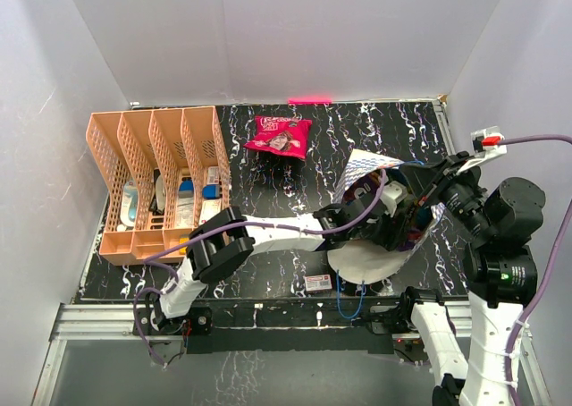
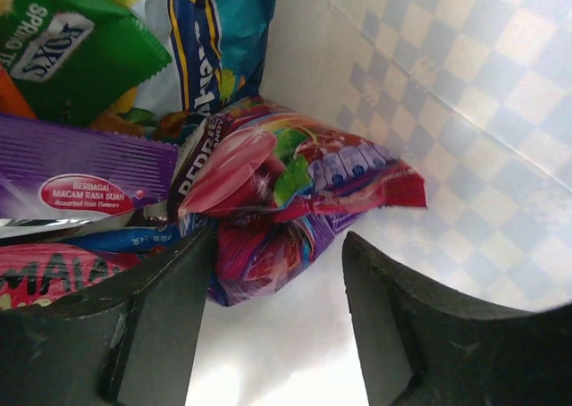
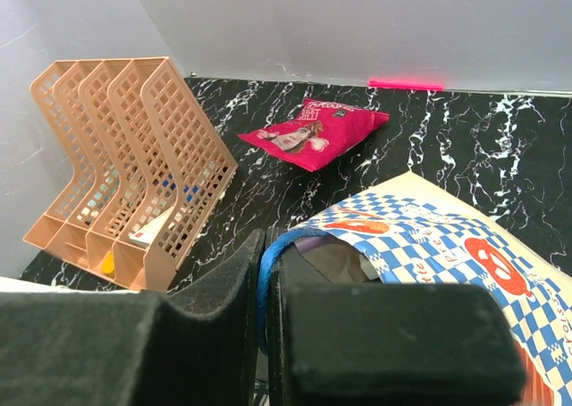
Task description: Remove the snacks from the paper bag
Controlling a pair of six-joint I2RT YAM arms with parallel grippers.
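Note:
The paper bag (image 1: pixel 362 162) lies with its mouth toward the front, its blue-checked side showing in the right wrist view. My left gripper is inside it, fingers apart on either side of a dark purple-red snack pack (image 2: pixel 295 169); no firm hold shows. Beside that pack are a green packet (image 2: pixel 80 62), a blue packet (image 2: pixel 232 30), a purple packet (image 2: pixel 71 169) and a red packet (image 2: pixel 54 267). My right gripper is shut on the bag's blue-handled edge (image 3: pixel 266 267). A pink snack pack (image 1: pixel 281 136) lies outside on the table.
An orange slotted rack (image 1: pixel 116 245) with several items stands at the left. A small white label card (image 1: pixel 317 283) lies before the bag.

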